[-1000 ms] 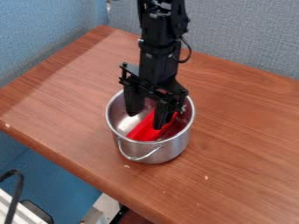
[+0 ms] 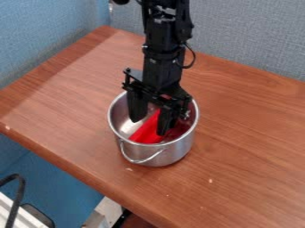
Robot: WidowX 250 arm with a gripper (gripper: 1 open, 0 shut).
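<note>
A steel pot (image 2: 150,153) with a wire handle stands on the wooden table. Inside it lies a red object (image 2: 148,132), partly hidden by my black gripper (image 2: 159,114), which reaches down into the pot from above. The fingertips are dark against the pot's interior, and I cannot tell whether they are apart or closed on anything.
The wooden table (image 2: 244,151) is clear to the right and at the back left of the pot. Its left edge drops toward a blue area, with cables and white items at the lower left. Padded walls stand behind.
My gripper has shifted very slightly within the pot over the last second. The pot stays in place.
</note>
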